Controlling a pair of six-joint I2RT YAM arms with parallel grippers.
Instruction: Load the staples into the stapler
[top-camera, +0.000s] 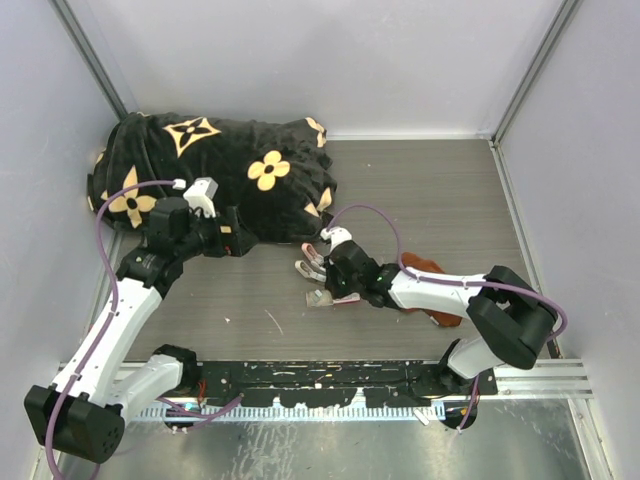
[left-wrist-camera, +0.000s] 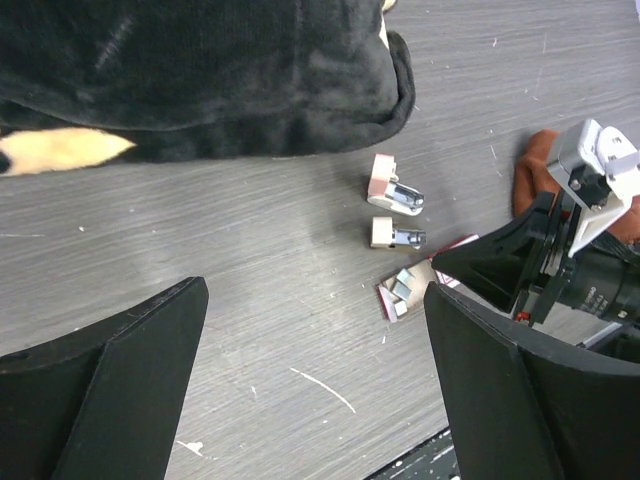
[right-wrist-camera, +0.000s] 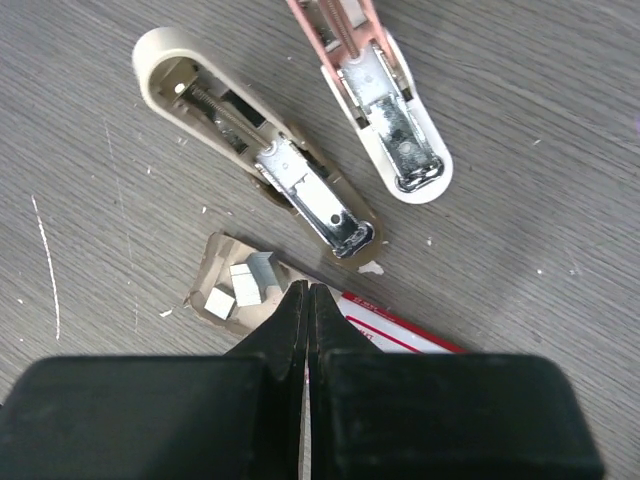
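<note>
Staple blocks (right-wrist-camera: 246, 285) lie in the opened end of a red-and-white box (right-wrist-camera: 385, 326), left of my right gripper's tips in the right wrist view. That gripper is shut above the box with nothing between its fingers. Just beyond the box a cream stapler (right-wrist-camera: 300, 181) lies opened up, its metal channel showing. Farther right is a pink-and-white stapler (right-wrist-camera: 405, 135), also opened. My left gripper is wide apart and empty, high over the left side of the table; in the top view it is near the blanket.
A dark blanket with yellow flowers (top-camera: 230, 165) fills the back left. A brown cloth (top-camera: 428, 264) lies partly under the right arm. Bare table (top-camera: 240, 310) lies left of the staplers, and the back right is clear.
</note>
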